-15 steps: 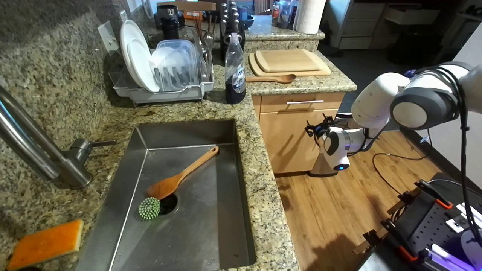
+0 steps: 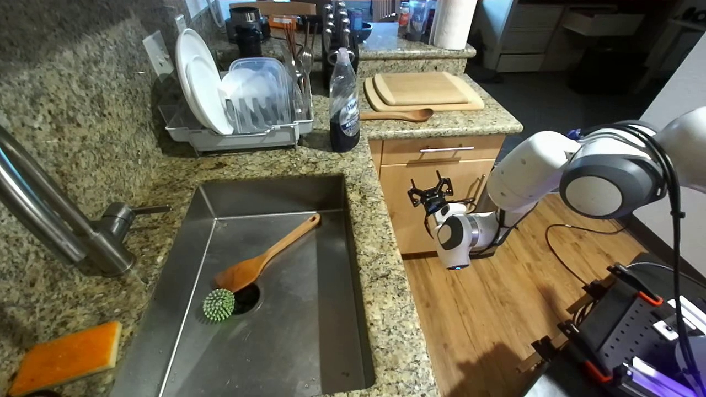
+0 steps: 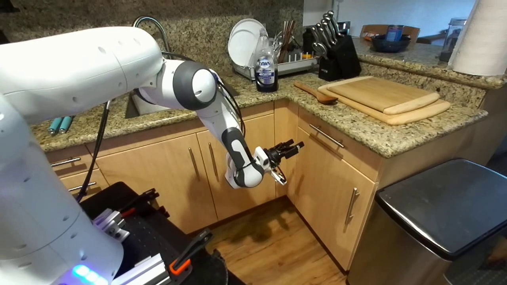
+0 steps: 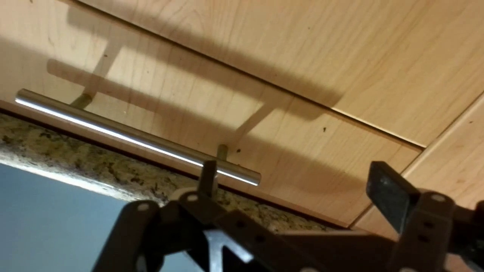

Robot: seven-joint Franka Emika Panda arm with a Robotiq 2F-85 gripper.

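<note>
My gripper is open, its two dark fingers wide apart with nothing between them. In the second exterior view the gripper (image 3: 295, 148) hangs below counter height, in front of the corner cabinet, pointing at its face. The drawer (image 3: 338, 147) just under the countertop is shut. Its metal bar handle (image 4: 136, 138) runs diagonally across the wrist view; the right end of the bar lies near my left finger (image 4: 207, 177) in that picture. Whether they touch cannot be told there, but the first exterior view shows the gripper (image 2: 430, 188) lower than the handle (image 2: 447, 149) and clear of it.
Above the drawer, the granite countertop edge (image 3: 380, 149) juts out. A wooden spoon (image 3: 316, 93), cutting boards (image 3: 385, 95) and a soap bottle (image 3: 266, 66) stand or lie on it. A trash can (image 3: 451, 204) is to the right. The floor (image 3: 266, 242) below is clear.
The arm and open gripper have moved left in the first exterior view, toward the sink side, and slightly down. Drawer and counter objects look the same.
</note>
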